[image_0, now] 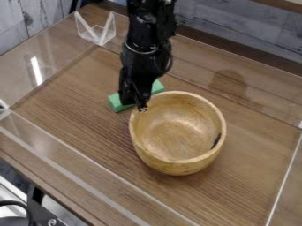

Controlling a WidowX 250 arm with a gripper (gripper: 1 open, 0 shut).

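My black gripper point(134, 99) reaches down from the top of the view to the upper-left rim of a round wooden bowl point(177, 132), over a green object point(118, 102). The green object lies on the wooden surface just behind the bowl, partly hidden by the gripper. The fingers are small and dark; nothing clearly shows between them, and the gripper looks shut. The bowl appears empty.
The wooden surface point(71, 141) is clear to the left and at the right. Clear plastic brackets stand at the upper left and left edge. A black cable lies at the bottom left.
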